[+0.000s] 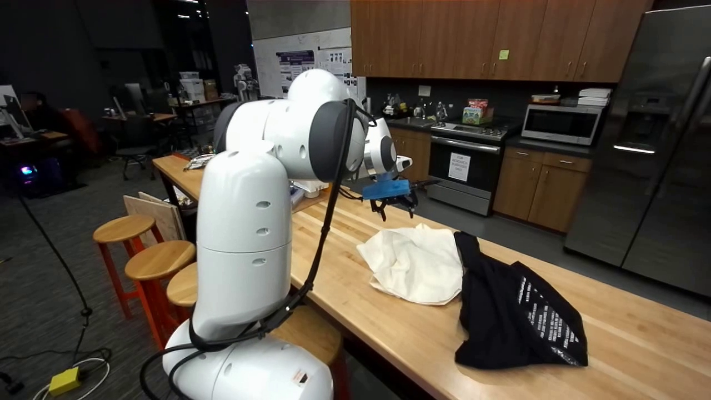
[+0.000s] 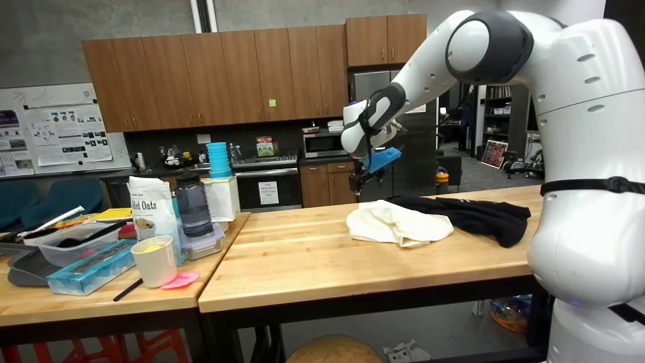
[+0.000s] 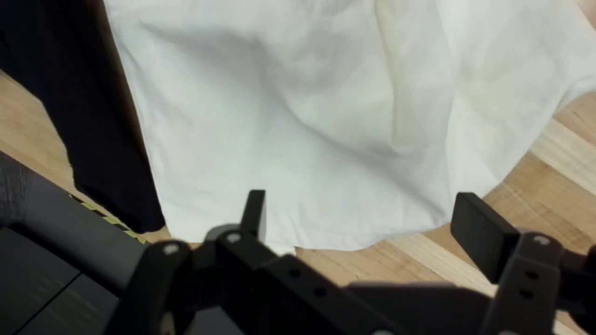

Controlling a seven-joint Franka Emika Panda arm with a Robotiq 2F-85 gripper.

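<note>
A crumpled cream-white cloth (image 1: pixel 418 264) lies on the wooden table, filling most of the wrist view as a white sheet (image 3: pixel 313 128). Beside it lies a black garment (image 1: pixel 520 306) with white print, its edge touching or nearly touching the white cloth. My gripper (image 1: pixel 394 212) hangs above the table, past the cloth's far edge, with fingers pointing down. In the wrist view the fingers (image 3: pixel 484 237) stand wide apart and nothing is held between them; the cloth's hem shows below the gap. From the second exterior view, the gripper (image 2: pixel 363 186) is behind the white cloth (image 2: pixel 399 224).
Bare tabletop (image 2: pixel 290 260) stretches left of the cloths. A neighbouring table holds a mug (image 2: pixel 154 263), an oats bag (image 2: pixel 154 212), a bottle (image 2: pixel 192 205) and containers. Stools (image 1: pixel 160 260) line the near side.
</note>
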